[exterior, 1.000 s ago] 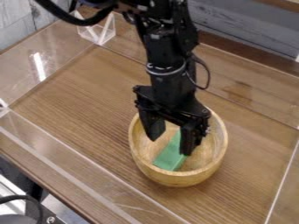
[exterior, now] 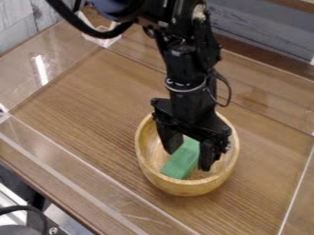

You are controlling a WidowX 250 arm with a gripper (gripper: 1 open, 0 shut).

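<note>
My black gripper (exterior: pixel 190 127) hangs over a round, light wooden bowl (exterior: pixel 185 184), its fingers open and reaching down into the bowl's upper part. A green object (exterior: pixel 182 161) lies in the bowl below and between the fingers, slanting toward the lower left. Part of it is hidden by the gripper, so whether the fingers touch it is unclear.
The wooden table (exterior: pixel 73 110) is clear to the left and right of the bowl. A clear bag or object (exterior: pixel 103 27) is at the back upper left. A dark cable and the table's edge show at the lower left.
The gripper has shifted slightly over the bowl, staying open. The green object appears not to have shifted within the bowl.
</note>
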